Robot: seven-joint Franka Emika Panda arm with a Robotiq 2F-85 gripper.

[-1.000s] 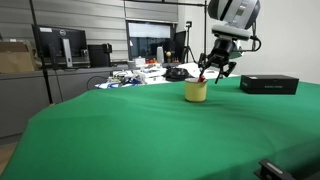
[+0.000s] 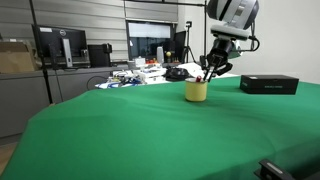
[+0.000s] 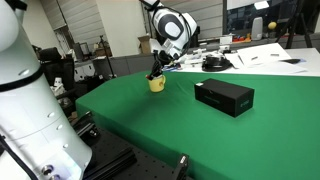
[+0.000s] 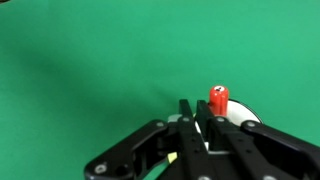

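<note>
A yellow cup (image 2: 196, 91) stands upright on the green table. A red-tipped object (image 4: 219, 100) sticks up at the rim of the cup, whose pale opening shows at the lower right of the wrist view. My gripper points down above the cup, its two fingertips a narrow distance apart just left of the red tip. Something pale lies below that gap, and whether the fingers touch it is unclear. In exterior view 2 the arm hides part of the cup's top.
On the table beyond the cup lies a black box (image 3: 224, 97). Papers and cables (image 2: 135, 75) clutter the far edge. Wide bare green surface (image 2: 110, 130) spreads in front of the cup and to its left.
My gripper's fingers appear closer together over the cup than before. The cup remains in about the same place.
</note>
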